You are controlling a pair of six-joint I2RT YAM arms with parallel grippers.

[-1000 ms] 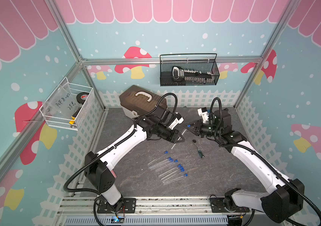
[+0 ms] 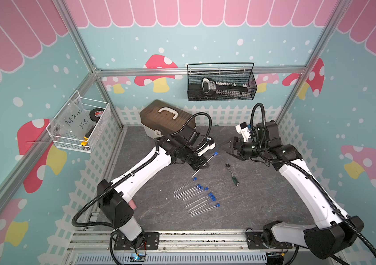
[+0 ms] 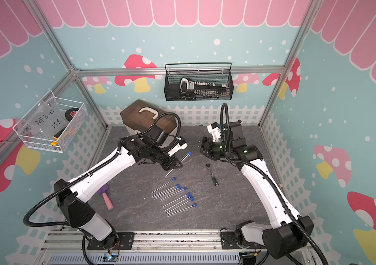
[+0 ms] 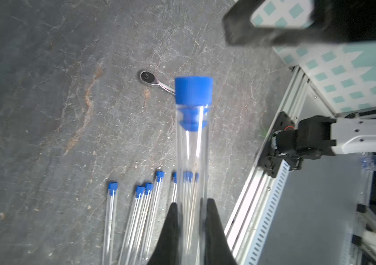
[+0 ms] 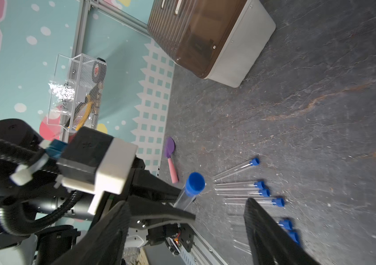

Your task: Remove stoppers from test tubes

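Note:
In the left wrist view a clear test tube (image 4: 192,154) with its blue stopper (image 4: 193,90) in its mouth stands up between the fingertips. My left gripper is shut on this tube, well below the stopper. From above, the held tube slants up toward the right over the table. To the right of the stopper, my right gripper (image 2: 233,148) is open and apart from it; in the right wrist view nothing is held between its fingers. Several stoppered tubes (image 2: 196,194) lie in a group on the table in front.
A ratchet (image 2: 232,174) lies below the right gripper. A brown-lidded box (image 2: 163,117) stands at the back left, and a pink and purple tool (image 3: 106,196) lies at the left. Table at the right is clear.
My right gripper, earlier at the stopper, has let go and backed away to the right. The held tube now shows its blue stopper in the open; the left gripper shifted slightly.

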